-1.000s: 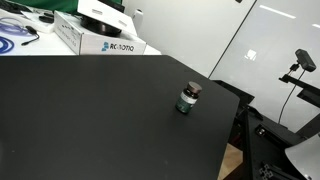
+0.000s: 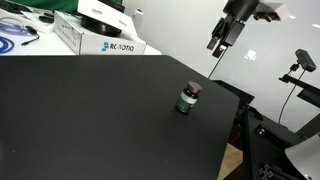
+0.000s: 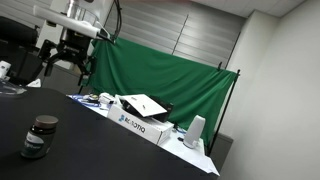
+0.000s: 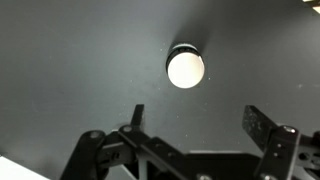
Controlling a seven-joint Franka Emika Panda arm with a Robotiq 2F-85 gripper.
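A small dark bottle (image 2: 187, 98) with a brown cap and a pale label band stands upright on the black table. From above, in the wrist view, the bottle's cap (image 4: 185, 68) shows as a bright round disc beyond the fingers, a little to the right of centre. Exterior view 2 has the bottle (image 3: 39, 138) near the front left. High above the table hangs my gripper (image 2: 217, 48), open and empty, well apart from the bottle. The wrist view shows its two fingers spread wide, with bare table between the fingertips.
A white Robotiq box (image 2: 100, 40) with a device on it stands at the table's back left, beside blue cables (image 2: 10, 30). Around the bottle the black tabletop (image 2: 90, 115) is clear. A green curtain (image 3: 165, 85) hangs behind.
My gripper has come down into exterior view 1 from above, towards the bottle's height, moving slightly left. The bottle has stayed where it was.
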